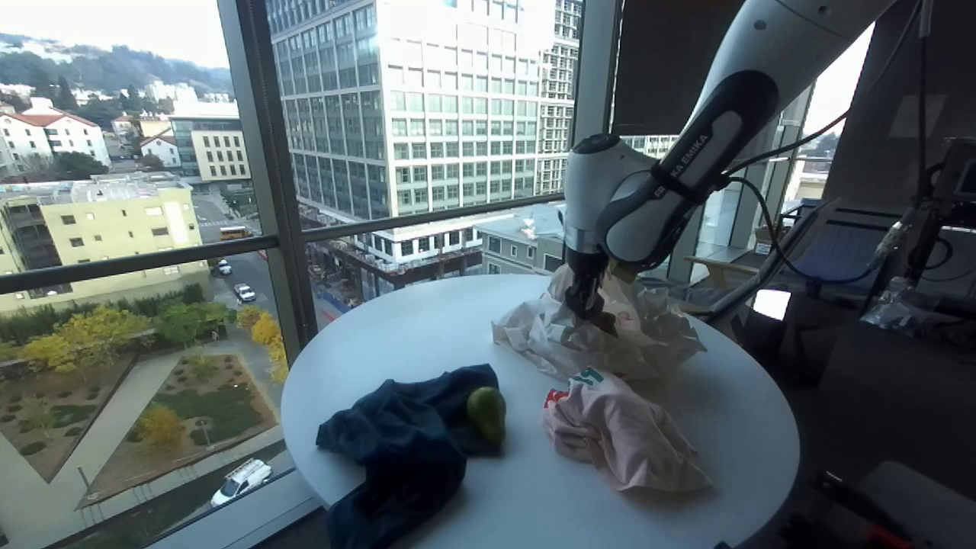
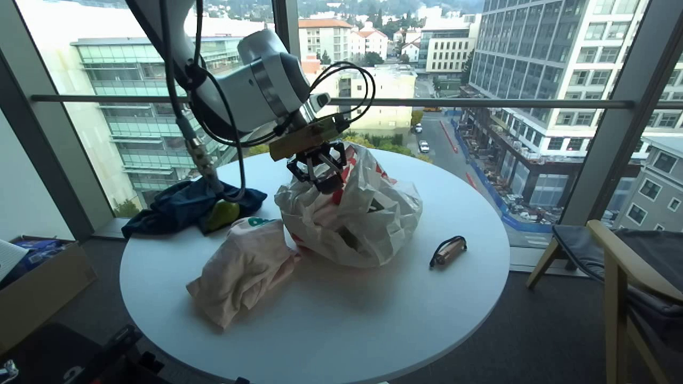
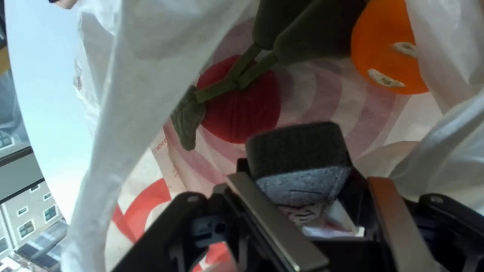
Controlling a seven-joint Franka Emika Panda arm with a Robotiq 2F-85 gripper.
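A crumpled white plastic bag (image 1: 622, 352) with red markings lies at the back right of the table in exterior view 1. My gripper (image 1: 585, 306) points down at the bag's mouth, its fingertips partly hidden there. In the wrist view, the gripper is shut on a dark grey block (image 3: 295, 149) with a lighter grey lower face. Beyond the block, inside the bag, lie a red round item (image 3: 236, 108), dark green items (image 3: 313, 36) with stems, and an orange round item (image 3: 385, 45).
A green pear (image 1: 486, 413) rests on dark blue cloth (image 1: 393, 421). Pink cloth (image 1: 627, 435) lies in front of the bag. A small brownish item with a dark loop (image 2: 450, 252) sits apart on the white table (image 2: 384, 320), whose near part is clear in exterior view 2.
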